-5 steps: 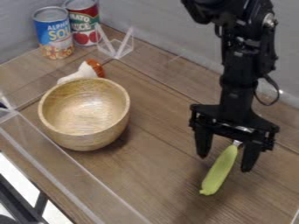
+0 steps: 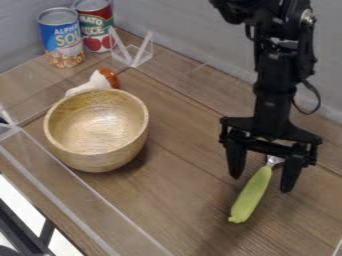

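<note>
My black gripper (image 2: 263, 170) hangs at the right, open, its two fingers straddling the upper end of a long pale green object (image 2: 247, 197) that lies on the wooden counter. The object's thin tip toward the back, with a whitish end, sits between or just below the fingers; I cannot tell if they touch it.
A wooden bowl (image 2: 95, 130) stands at the left. Behind it lie a white and orange object (image 2: 96, 84) and two cans, one blue (image 2: 62, 38) and one red (image 2: 96, 25). A wall runs along the back; the middle of the counter (image 2: 174, 180) is clear.
My gripper has shifted very slightly to the right over the green object. The other things have not moved.
</note>
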